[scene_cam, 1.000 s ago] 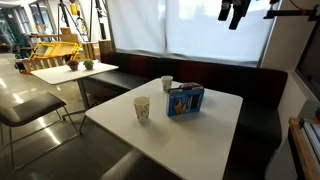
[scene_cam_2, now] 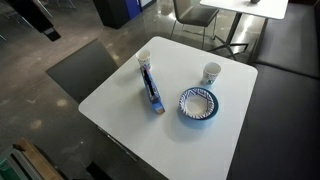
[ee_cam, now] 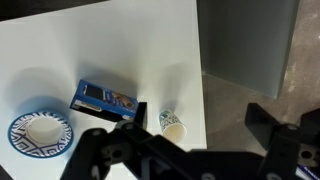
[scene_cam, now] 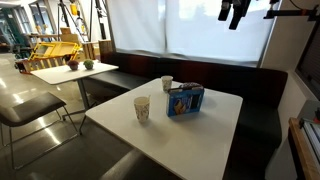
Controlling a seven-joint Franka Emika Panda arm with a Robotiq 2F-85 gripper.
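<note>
High above the table hangs my gripper (scene_cam: 231, 15), its two dark fingers spread wide with nothing between them; the wrist view shows the same gap (ee_cam: 198, 114). On the white table stands a blue box (scene_cam: 185, 100), upright on its narrow side. One patterned paper cup (scene_cam: 142, 107) is near it, and a second cup (scene_cam: 167, 83) sits farther back. A bowl with a blue and white patterned rim (scene_cam_2: 198, 104) rests beside the box (scene_cam_2: 152, 90); exterior view 1 mostly hides it behind the box. Only one cup (ee_cam: 172, 126) appears in the wrist view.
Bare tabletop (scene_cam: 205, 145) surrounds the objects. A dark bench (scene_cam: 225, 82) runs along the wall behind the table. Grey chairs (scene_cam_2: 84, 73) stand by its other sides. A second table (scene_cam: 75, 70) with two small potted plants is farther off.
</note>
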